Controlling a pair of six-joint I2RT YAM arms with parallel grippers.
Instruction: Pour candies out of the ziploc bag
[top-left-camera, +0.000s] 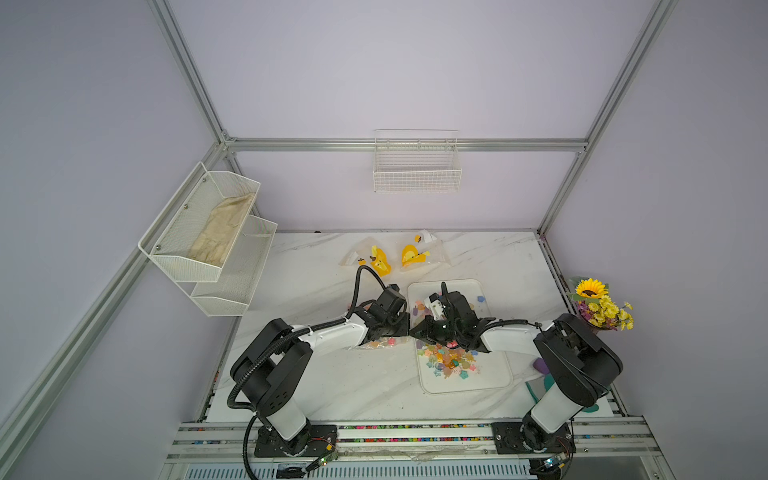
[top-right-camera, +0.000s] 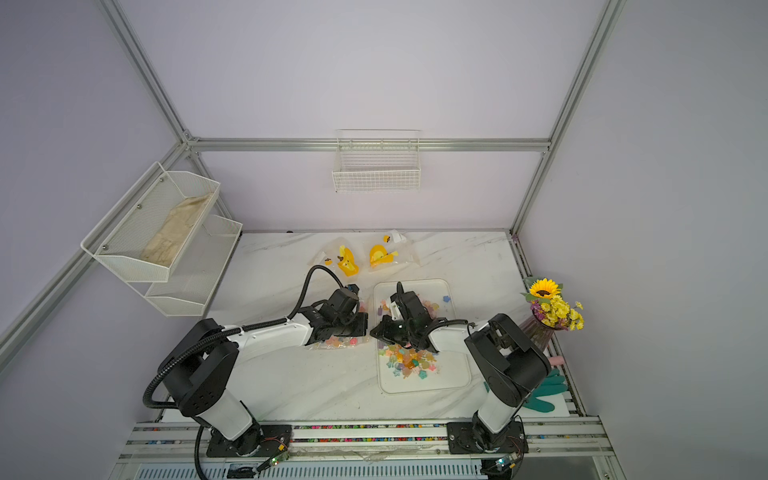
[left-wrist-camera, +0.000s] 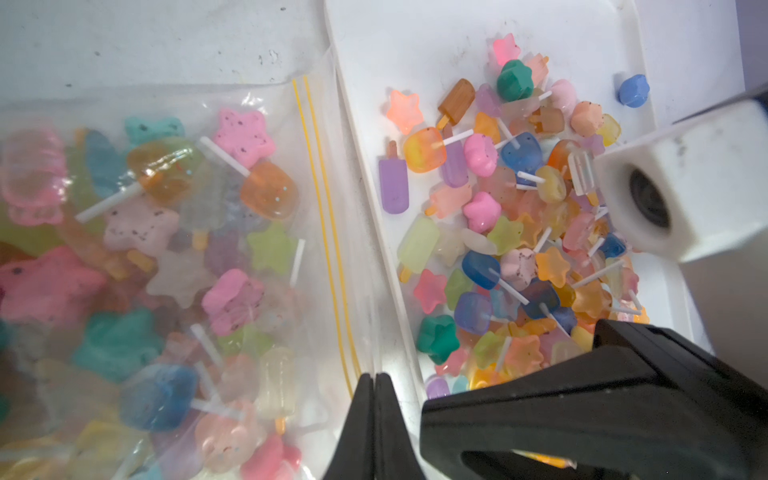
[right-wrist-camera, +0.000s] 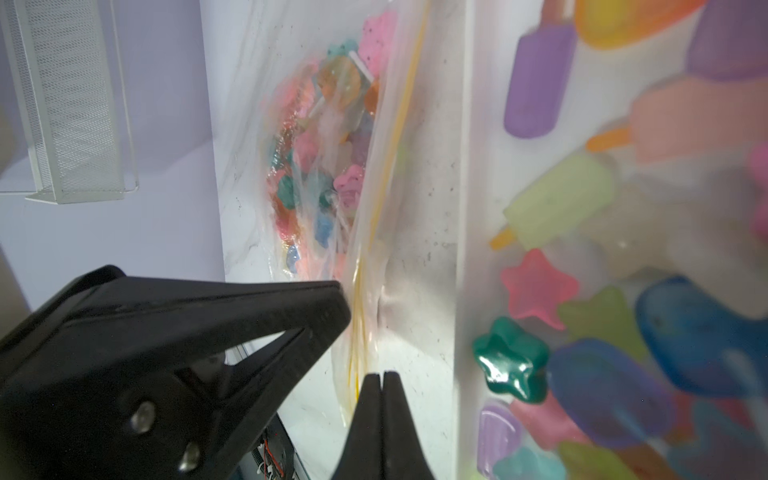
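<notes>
A clear ziploc bag (left-wrist-camera: 160, 264) full of colourful candies lies on the table left of a white tray (top-left-camera: 488, 376), which holds many loose candies (left-wrist-camera: 512, 240). Both grippers meet at the bag's zip edge (right-wrist-camera: 360, 320) beside the tray's left rim. In its wrist view my left gripper is shut on the zip edge or just over it; no thickness shows between its fingers. My right gripper is likewise shut at that edge, tips together; whether film is pinched between them cannot be told.
Two bags with yellow items (top-left-camera: 376, 260) lie at the back. White wire baskets (top-left-camera: 208, 240) hang on the left and back walls. A flower vase (top-left-camera: 600, 312) and teal gloves (top-right-camera: 544, 392) are at the right. The front-left table is clear.
</notes>
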